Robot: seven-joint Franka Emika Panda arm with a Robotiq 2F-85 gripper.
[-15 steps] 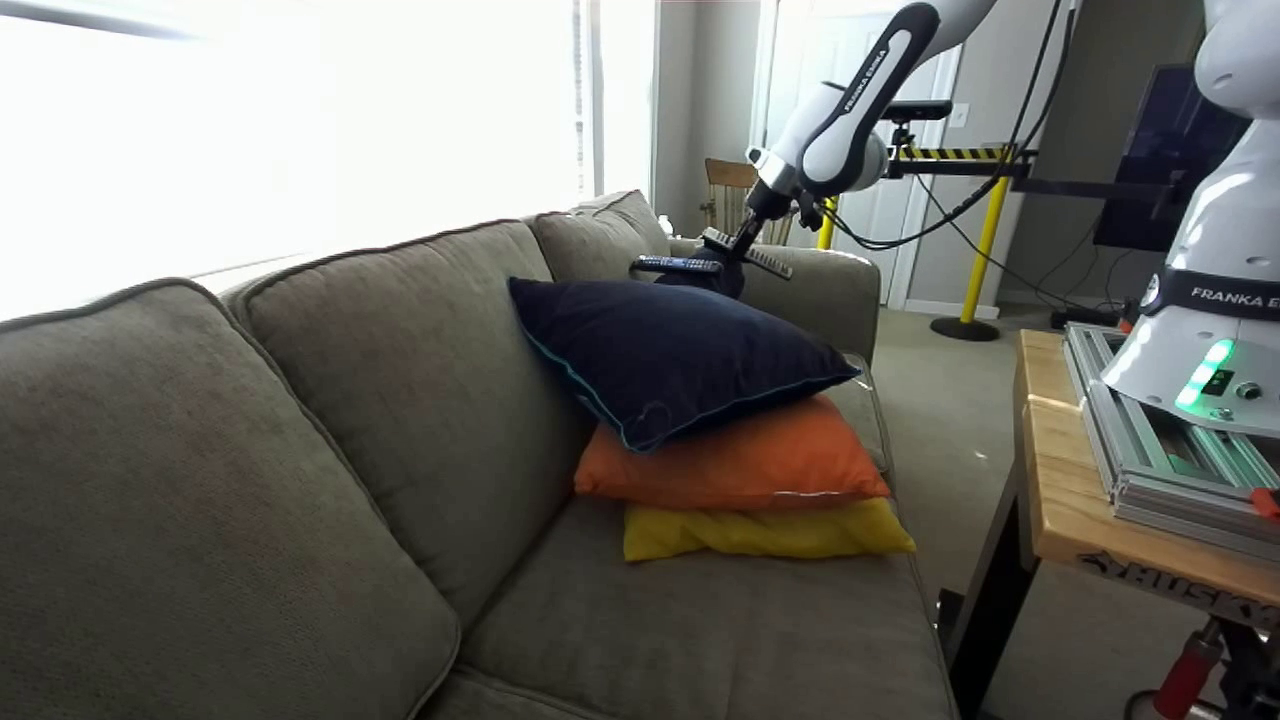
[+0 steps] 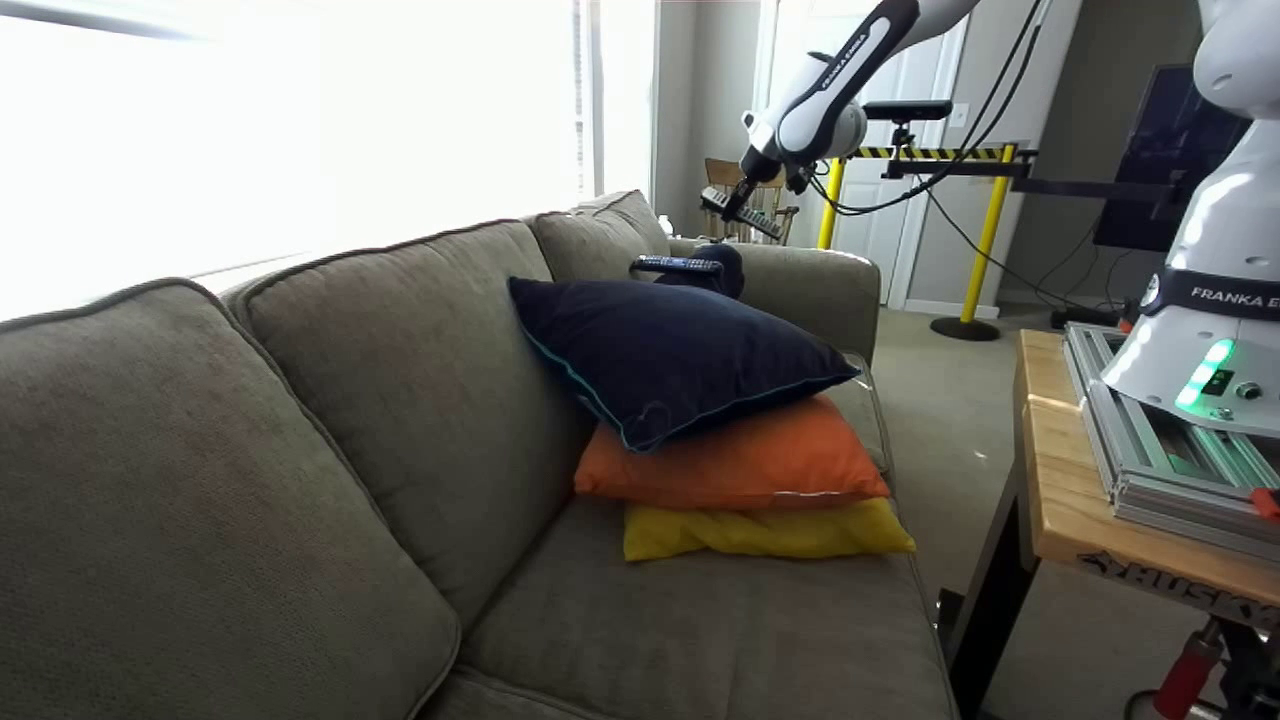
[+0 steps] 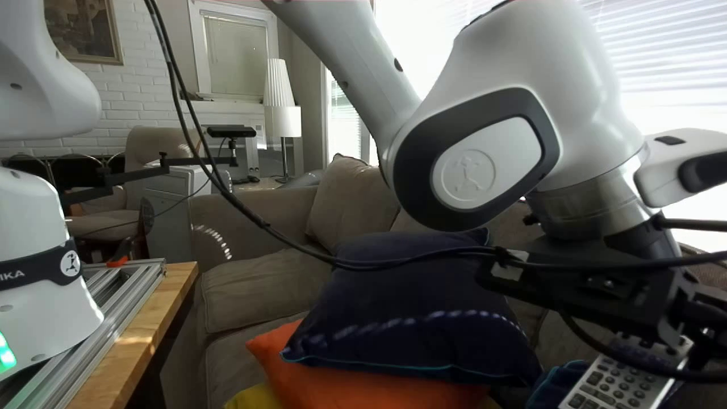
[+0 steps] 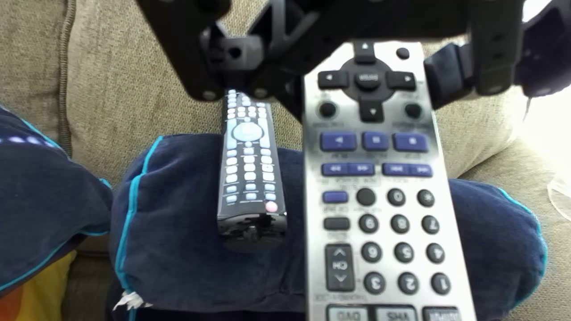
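Note:
In the wrist view a silver remote point(image 4: 382, 214) with dark and blue buttons fills the right half, its upper end between the fingers of my gripper, which is shut on it. The same silver remote point(image 2: 740, 212) hangs in the air above the far end of the couch. A black remote point(image 4: 249, 166) lies on a navy cushion point(image 4: 182, 230) with turquoise piping, lower than the held one and to its left. In exterior view 2 the silver remote point(image 3: 627, 375) shows at the lower right, below my gripper; the fingertips are hard to make out there.
A stack of pillows stands on the couch: navy point(image 2: 684, 354) on top, orange point(image 2: 744, 456) under it, yellow point(image 2: 768, 530) at the bottom. The couch's back point(image 2: 396, 312) and far arm point(image 2: 810, 294) border this area. The near seat point(image 2: 720, 636) is bare.
My gripper has risen with the silver remote, lifting it clear above the navy cushion and slightly left in exterior view 1. The black remote and pillows have stayed put.

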